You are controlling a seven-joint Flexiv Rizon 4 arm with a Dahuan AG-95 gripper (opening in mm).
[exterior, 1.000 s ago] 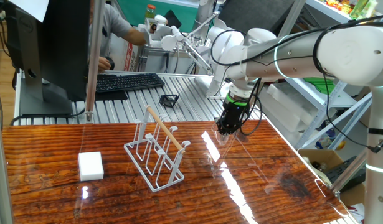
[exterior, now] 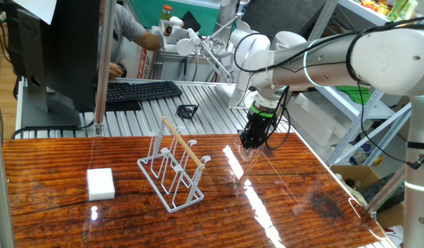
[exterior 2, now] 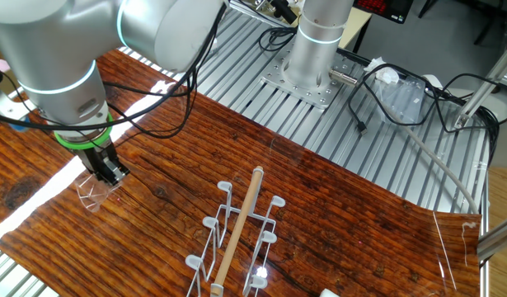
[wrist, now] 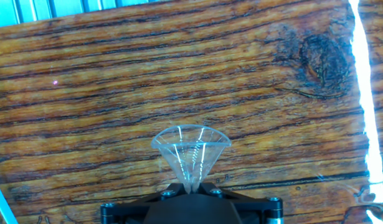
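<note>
A clear, flared vessel (wrist: 191, 152), like a thin glass or funnel, shows in the wrist view with its narrow end between the fingertips and its wide rim pointing away from me. My gripper is shut on that narrow end. In exterior view 2 the see-through vessel (exterior 2: 95, 194) hangs below the gripper (exterior 2: 113, 172), over the wooden tabletop; whether it touches the wood I cannot tell. Exterior view 1 has the gripper (exterior: 247, 142) near the table's back edge, right of a white wire rack (exterior: 169, 208) with a wooden top bar (exterior: 183, 142).
A white block (exterior: 100, 184) lies left of the rack. Bare wood stretches between the rack and the gripper and across the front right. Behind the wood are a keyboard (exterior: 143, 91), a monitor (exterior: 56, 62) and a person's arm (exterior: 132, 31). Loose cables run along the arm.
</note>
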